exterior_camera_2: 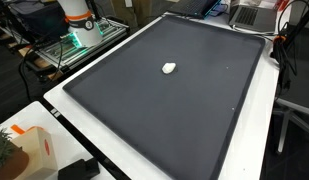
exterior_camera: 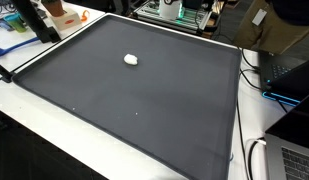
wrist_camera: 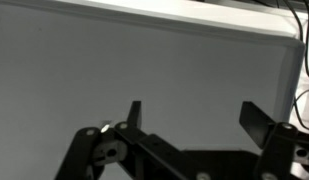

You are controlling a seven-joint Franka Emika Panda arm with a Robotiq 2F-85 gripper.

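A small white object (exterior_camera: 131, 60) lies alone on the dark grey mat, towards its far side in exterior view 1. The same white object (exterior_camera_2: 169, 68) rests near the middle of the mat in exterior view 2; what exactly it is cannot be made out. In the wrist view my gripper stands open, its two black fingers wide apart with only bare mat below the gap. The white object does not show clearly there. Neither exterior view shows the gripper's fingers.
The mat (exterior_camera: 144, 100) is otherwise clear, with a thin raised rim on a white table (exterior_camera: 84, 133). Laptops (exterior_camera: 291, 130) and black cables (wrist_camera: 303, 60) lie along one side. A potted plant (exterior_camera_2: 8, 155) and black boxes (exterior_camera_2: 78, 169) stand at a corner.
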